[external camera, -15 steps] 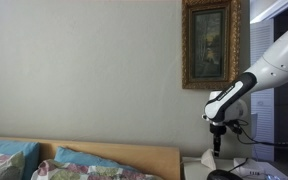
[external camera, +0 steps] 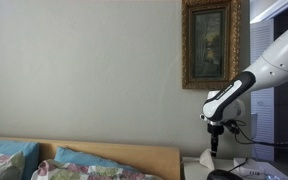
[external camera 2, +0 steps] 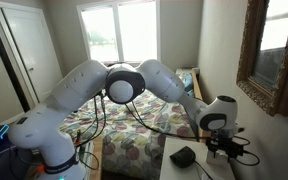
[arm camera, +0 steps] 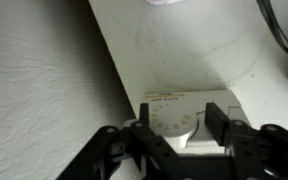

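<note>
Beneath my gripper in the wrist view is a small white box [arm camera: 224,102] with a round white knob [arm camera: 174,122] on its face. Small orange marks run along the face above the knob. The dark fingers [arm camera: 216,122] stand apart, one on each side of the knob; whether either touches it cannot be made out. In exterior view 1 the gripper [external camera: 214,146] points down at the right, low over the white surface. From exterior view 2, the gripper [external camera 2: 224,150] is near the wall, and the knob cannot be distinguished there.
A white tabletop [external camera 2: 176,147] carries a dark rounded object [external camera 2: 182,157] close to the arm. The wall [arm camera: 44,100] runs along one side. A framed picture [external camera: 211,42] hangs above, and a bed [external camera 2: 144,115] lies beyond the arm.
The arm stays almost in place. In exterior view 1 the fingers at the gripper's tip look slightly shifted; other things stand as before.
</note>
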